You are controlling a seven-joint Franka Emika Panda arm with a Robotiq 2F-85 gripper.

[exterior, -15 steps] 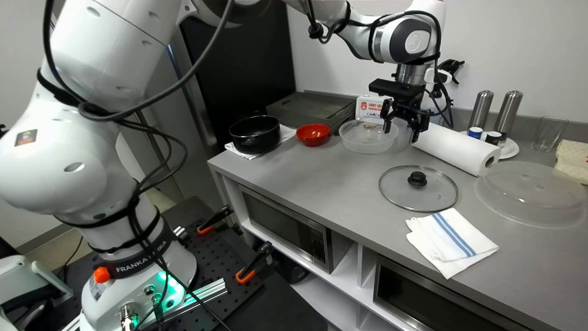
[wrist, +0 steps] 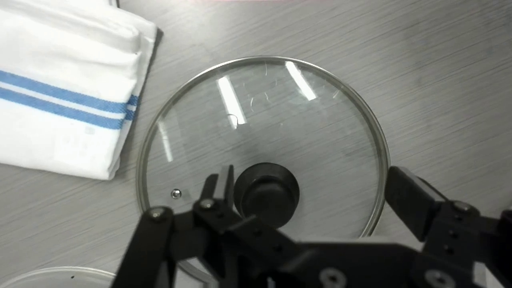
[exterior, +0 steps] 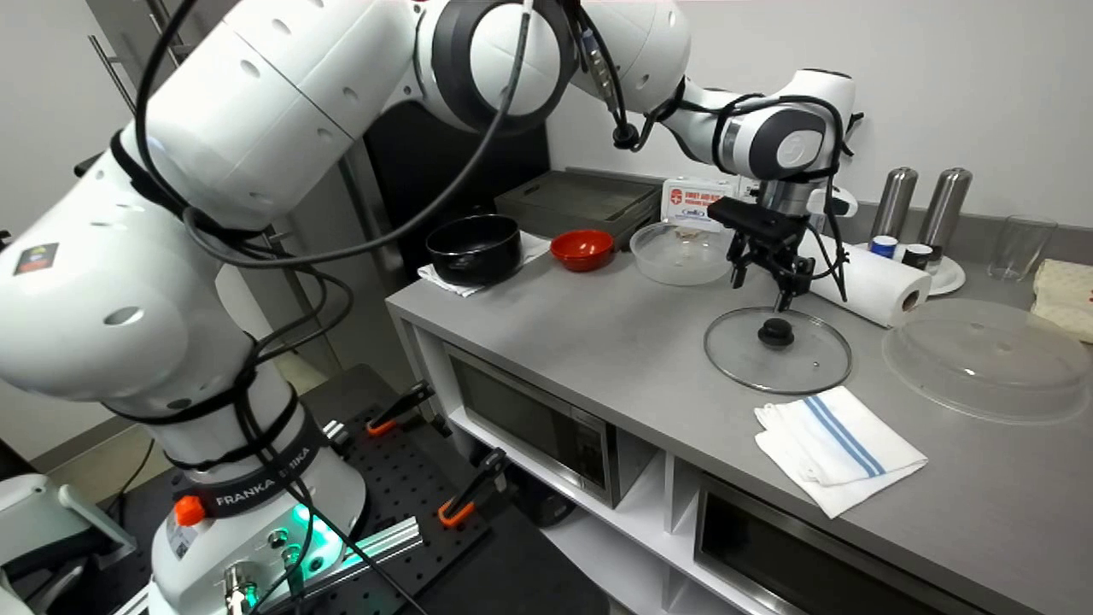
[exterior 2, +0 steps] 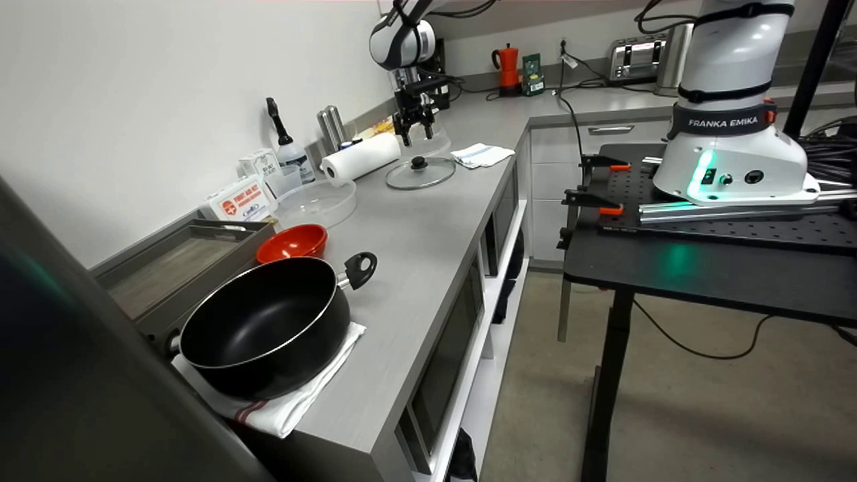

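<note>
A round glass lid point(wrist: 326, 144) with a metal rim lies flat on the grey counter. Its black knob point(wrist: 266, 192) stands up from the middle. In the wrist view my gripper is open over the lid, its fingers wide apart with nothing held. The knob appears nearer the left finger point(wrist: 223, 185), while the right finger point(wrist: 408, 199) overlaps the lid's right rim. From exterior view 1, my gripper point(exterior: 761, 289) hangs roughly above the middle of the lid, just over the knob. A black pot point(exterior 2: 269, 321) sits uncovered on a folded cloth at the counter's end.
A white towel with blue stripes point(exterior: 845, 446) lies close to the lid. Behind the gripper is a paper towel roll point(exterior: 871, 282); a clear plastic cover point(exterior: 984, 359) stands to the right. Between lid and pot are a red bowl point(exterior 2: 293, 242), a clear container point(exterior 2: 317, 205) and bare counter.
My gripper has come down and slightly to the right in exterior view 1, closer to the lid, and remains open. The lid, towel and pot have not moved.
</note>
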